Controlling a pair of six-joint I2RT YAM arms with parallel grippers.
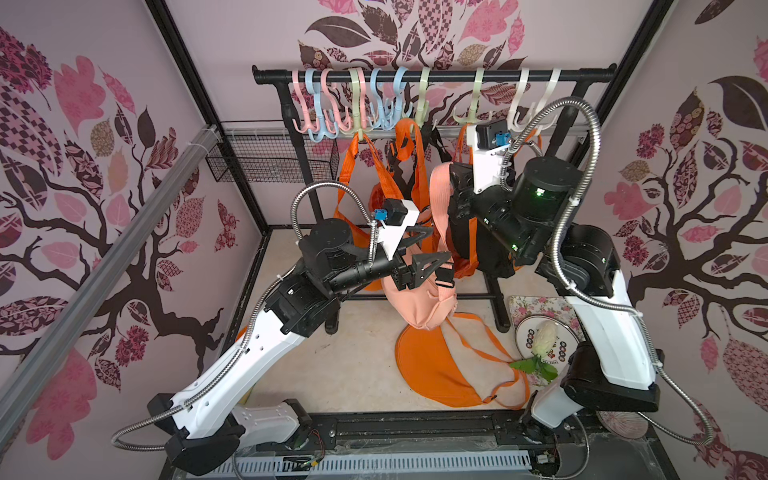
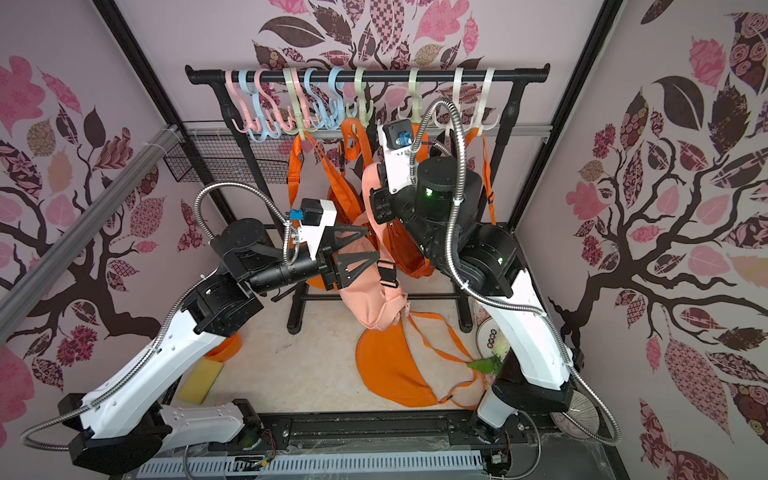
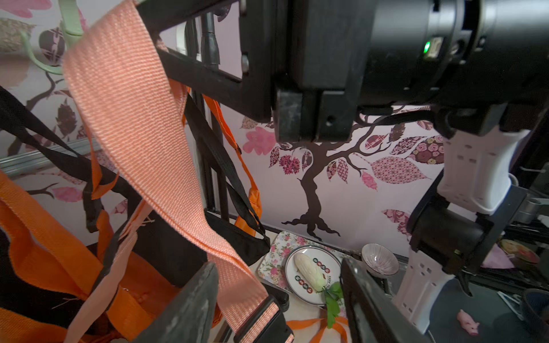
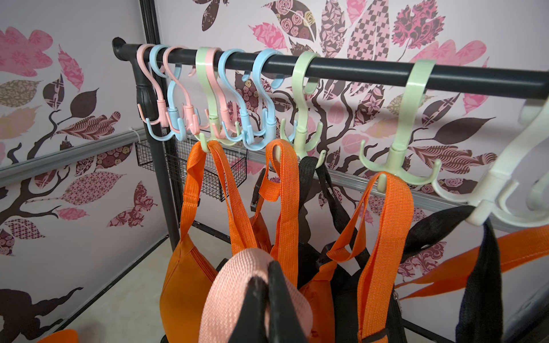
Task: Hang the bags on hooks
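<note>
The pink bag [image 1: 420, 308] hangs in front of the rack, its strap [image 3: 143, 114] running up to my right gripper. The right fingers are shut on this strap, with its loop spreading to both sides of the fingers in the right wrist view. My left gripper [image 1: 438, 246] stands open at the front of the pink bag. In the left wrist view, the strap's black buckle [image 3: 263, 325] shows low between its spread fingers. Green hooks [image 4: 403, 125] and a white hook [image 4: 503, 165] hang from the black rail [image 4: 354, 69], higher than the right fingertips.
Orange bags [image 4: 191, 274] and black straps [image 4: 486, 285] hang from several hooks behind the pink bag. Pink and blue hooks [image 4: 246, 103] crowd the rail's left part. An orange bag [image 1: 428, 368] lies on the floor, near a plate [image 1: 525, 340]. The floor at left is mostly clear.
</note>
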